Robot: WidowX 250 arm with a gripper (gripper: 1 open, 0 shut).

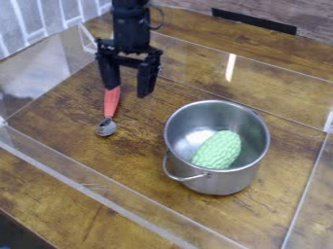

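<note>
My gripper (128,66) is at the upper left of the camera view, open, its black fingers spread above the upper part of a red-handled scoop (111,104). The scoop lies on the wooden table, metal end toward the front. A steel pot (240,177) stands at the right with a green textured oval object (216,149) inside it.
The wooden table (254,58) is clear behind and to the right of the pot. Clear panels and edges run along the left and right sides of the view.
</note>
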